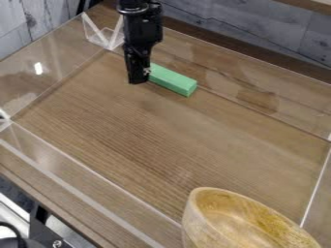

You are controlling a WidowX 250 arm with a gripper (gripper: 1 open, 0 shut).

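The black robot gripper (138, 72) hangs at the upper middle of the wooden table, low over its surface. Just to its right lies a green rectangular block (173, 81), its left end beside or partly behind the fingers. Whether the fingers touch it, and whether they are open or shut, is too small to tell.
A large yellow bowl (243, 217) is at the lower right. A clear plastic piece (104, 29) stands at the upper left edge. The middle and right of the wooden table (155, 136) are otherwise bare, with walls along the back.
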